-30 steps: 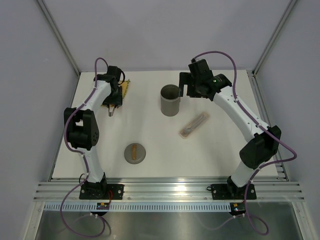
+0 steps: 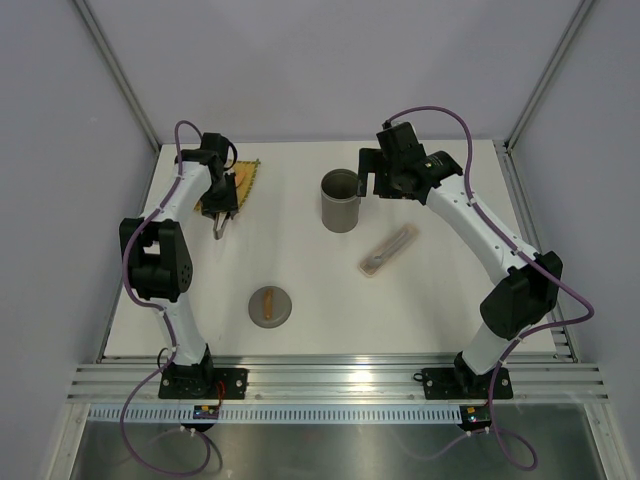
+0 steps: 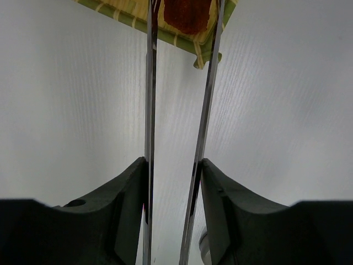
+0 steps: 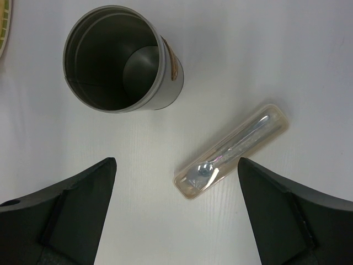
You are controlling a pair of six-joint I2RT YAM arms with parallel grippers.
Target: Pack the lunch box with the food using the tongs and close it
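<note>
A metal canister (image 2: 340,210) (image 4: 121,61) stands upright near the middle, empty inside. Right of it lies a clear case (image 2: 388,250) (image 4: 231,150) holding a spoon. A round grey lid (image 2: 283,300) with an orange handle sits near the front. At back left is a yellow-green edged mat (image 3: 121,16) with a dark red item (image 3: 186,15) on it. My left gripper (image 2: 222,215) holds a pair of metal tongs over it, their long arms either side of the red item. My right gripper hangs open and empty above the table beside the canister.
The white table (image 2: 430,310) is clear at the front right and between the mat and canister. The left arm covers part of the mat and the table's left side; the right arm reaches over the back right. Metal rails frame the table.
My left arm has shifted slightly to the left and toward the front over the mat since a second ago. The right arm has dipped very slightly; the objects look unmoved.
</note>
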